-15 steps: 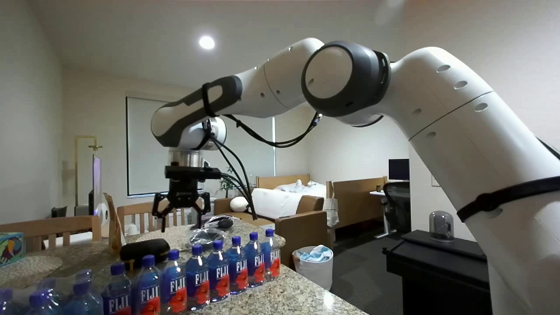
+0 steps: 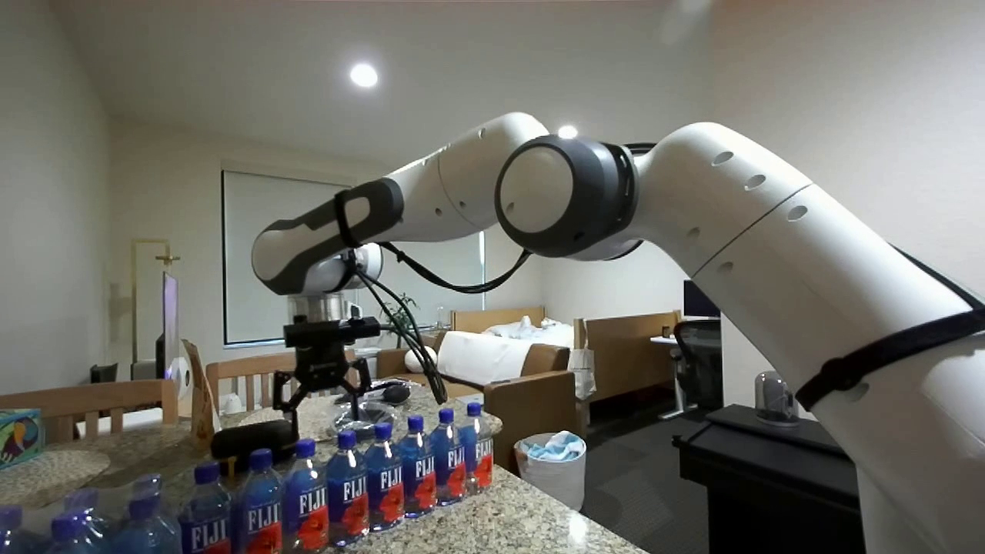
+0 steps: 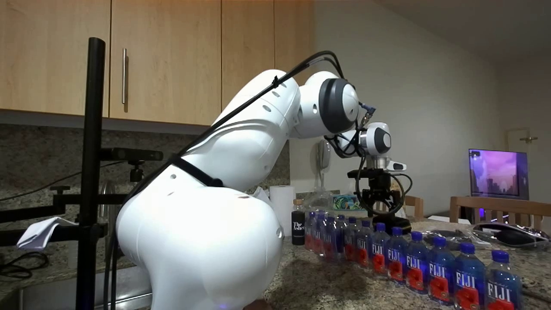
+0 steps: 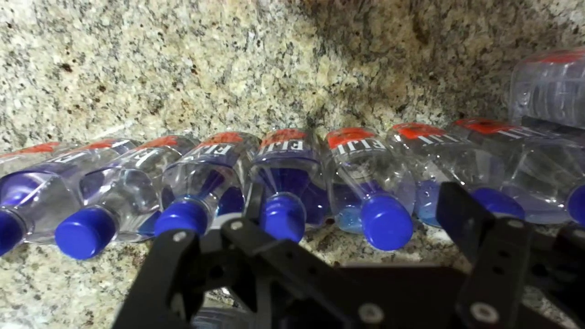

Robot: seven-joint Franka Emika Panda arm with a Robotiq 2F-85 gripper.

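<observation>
A long row of clear Fiji water bottles [image 2: 348, 494] with blue caps and red-flowered labels stands upright on the granite counter [image 4: 164, 60]. Above and behind the row, my gripper [image 2: 325, 412] points downward, its two fingers apart. From the wrist, the open gripper spans part of the row, with a blue-capped bottle [image 4: 386, 222] showing in the gap. Its fingers [image 4: 463, 219] overlap neighbouring bottles in this view; whether they touch any is unclear. A black elongated case [image 2: 249, 438] lies behind the bottles, close to the fingertips.
Crumpled clear plastic packaging [image 2: 365, 415] lies farther back. A dark corked bottle [image 3: 298, 225] and a paper towel roll [image 3: 282, 212] stand by the row's far end. Wooden chairs [image 2: 261, 371] border the table. Bare counter [image 3: 304, 284] stretches on the robot's side of the row.
The arm has lowered, bringing the gripper down toward the counter behind the bottles. Its fingers stay apart. The bottles and case look unmoved.
</observation>
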